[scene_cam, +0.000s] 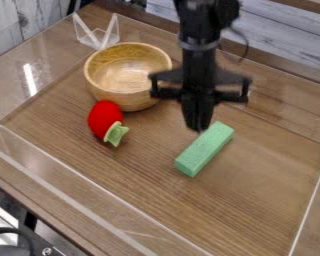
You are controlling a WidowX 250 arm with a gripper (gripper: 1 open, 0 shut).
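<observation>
My black gripper point(199, 108) is raised over the table in the centre, motion-blurred, so the state of its fingers is unclear. Below it to the right a green bar-shaped block point(204, 149) lies on the wooden table. A red object with a green part point(105, 118) lies at the left, apart from the block. A tan bowl point(123, 70) sits behind the red object, left of my arm.
A clear wire or plastic object point(101, 30) stands at the back left. The table point(230, 210) is bare in front and at the right. A wooden ledge runs along the back, and a black cable lies at the lower left corner.
</observation>
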